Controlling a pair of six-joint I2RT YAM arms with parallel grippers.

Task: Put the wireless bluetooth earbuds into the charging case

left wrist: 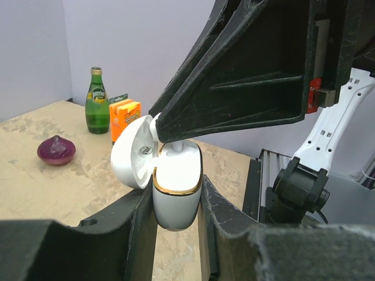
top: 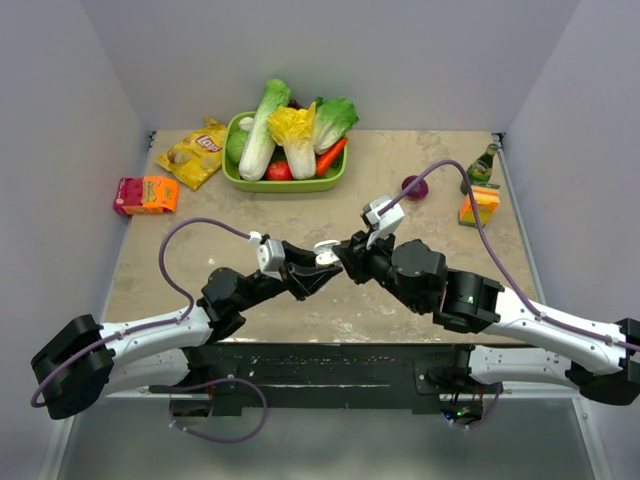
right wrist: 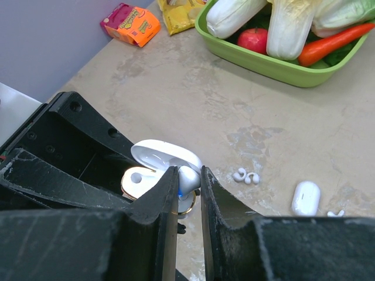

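The open white charging case [left wrist: 177, 199] with a gold rim is gripped by my left gripper [top: 318, 272], its lid [right wrist: 164, 152] raised. My right gripper [top: 346, 258] meets it from the right, shut on a white earbud [right wrist: 188, 181] at the case's opening, over one well; whether the bud is seated I cannot tell. In the right wrist view, small white earbud pieces [right wrist: 246, 176] and a white oval object [right wrist: 306, 199] lie on the table beyond the grippers.
A green basket of vegetables [top: 250, 175] stands at the back, chips [top: 193, 152] and snack boxes [top: 145, 195] at the left. An onion [top: 414, 188], bottle [top: 480, 163] and juice carton [top: 479, 208] are at the right.
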